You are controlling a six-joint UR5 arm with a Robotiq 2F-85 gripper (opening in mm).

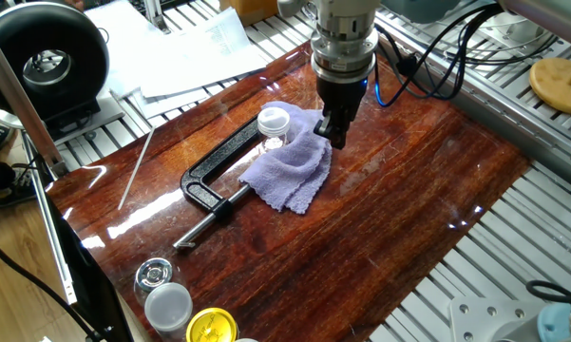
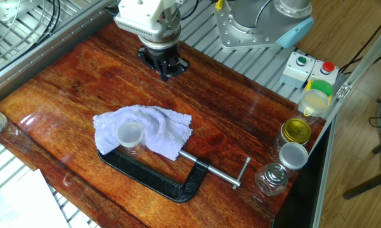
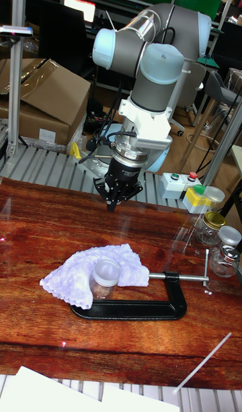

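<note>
A lavender cloth (image 2: 168, 130) lies rumpled on the wooden table, partly over a black C-clamp (image 2: 149, 180) with a steel screw. A clear jar with a white lid (image 2: 131, 134) stands upright at the cloth, within the clamp's frame; whether its base rests on cloth or wood is unclear. My gripper (image 2: 164, 71) hangs above the table, pointing down, apart from the cloth and jar. In exterior view 3 the gripper (image 3: 112, 203) is behind the cloth. Its dark fingers blend together, hiding the gap; no held object shows.
Jars with a gold lid (image 2: 297, 131), a white lid (image 2: 293, 156) and a silver lid (image 2: 275, 173) stand along one table edge, with another jar (image 2: 314, 102) beside them. A thin white stick (image 1: 136, 169) lies near the papers (image 1: 195, 57). Much of the wood is bare.
</note>
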